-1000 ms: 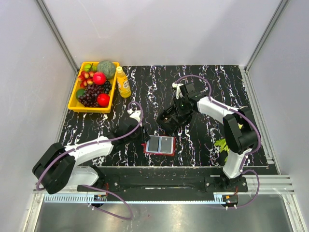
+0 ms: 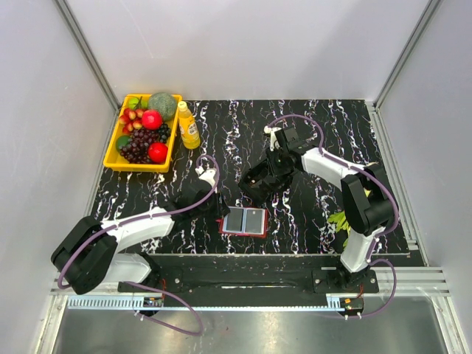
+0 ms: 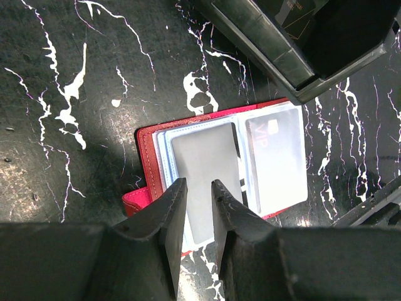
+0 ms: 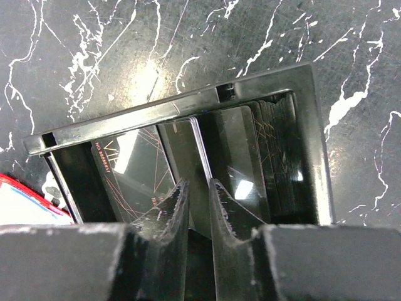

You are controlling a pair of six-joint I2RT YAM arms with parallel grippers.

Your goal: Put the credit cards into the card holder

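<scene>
The red card holder [image 2: 243, 233] lies open at the table's front middle, its clear sleeves [image 3: 276, 160] facing up. My left gripper is over its left sleeve, fingers slightly parted with nothing visible between them. Behind the holder is a black box [image 2: 254, 184] of dark cards [image 4: 138, 163], lying overlapped, faces up. My right gripper reaches into the box, fingertips slightly parted at the edge of a middle card [image 4: 188, 150]; whether that card is between them is unclear.
A yellow basket of fruit [image 2: 113, 158] and an orange bottle [image 2: 189, 129] stand at the back left. Yellow-green items [image 2: 338, 220] lie at the right, partly under the right arm. The back middle of the table is clear.
The right arm has shifted very slightly around the box. The left arm, holder and box look unchanged.
</scene>
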